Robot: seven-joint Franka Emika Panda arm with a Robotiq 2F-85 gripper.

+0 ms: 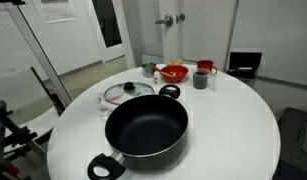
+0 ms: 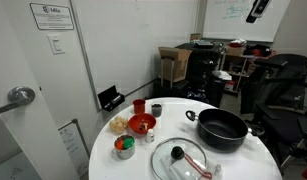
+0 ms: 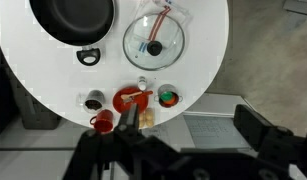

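Observation:
High above the table, my gripper stands open, its dark fingers spread wide at the bottom of the wrist view with no object held between them. In exterior view 2 the gripper shows at the top right, well clear of everything. A black two-handled pot sits uncovered on the round white table, its inside looking empty. Beside it lies a glass lid with a dark knob. A red bowl rests farther back, with something light-coloured in it.
Near the bowl are a red mug, a dark cup, a small white shaker and a metal tin with green contents. A clear plastic item lies by the lid. The table's right side is bare in exterior view 1.

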